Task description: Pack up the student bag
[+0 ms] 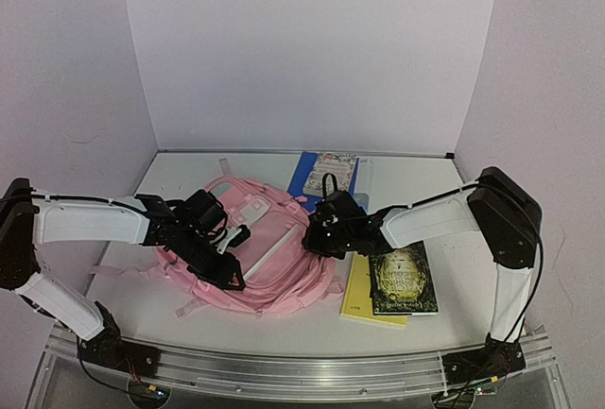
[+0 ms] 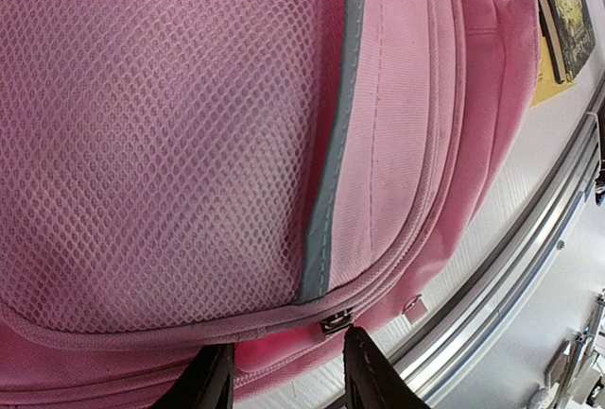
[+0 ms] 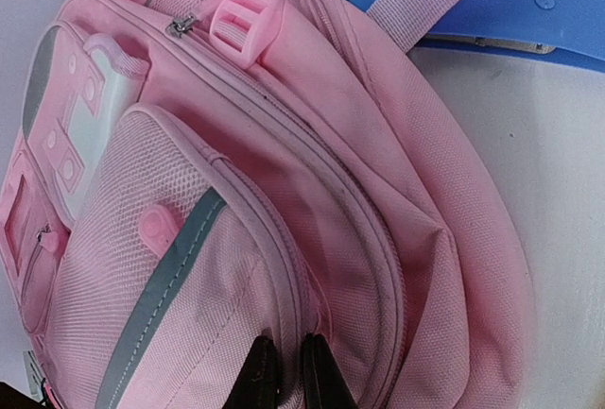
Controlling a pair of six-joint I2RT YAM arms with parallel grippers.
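A pink backpack [image 1: 269,263] lies flat on the table, its mesh front pocket [image 2: 161,144] facing up with a grey strip beside it. Over the near-left edge of the bag, my left gripper is open, fingers apart. A metal zipper slider [image 2: 337,322] on the pocket's rim sits just in front of these fingers, not held. On the bag's right side, my right gripper pinches the piped edge of the front pocket [image 3: 250,206]. In the top view the right arm hides the pinch area.
Right of the bag lie a yellow book [image 1: 357,298] and a dark book [image 1: 404,279] overlapping it. Behind the right arm are a blue folder [image 1: 301,175] and a patterned booklet [image 1: 331,173]. The table's right side is otherwise clear; a metal rail [image 1: 302,373] runs along the front.
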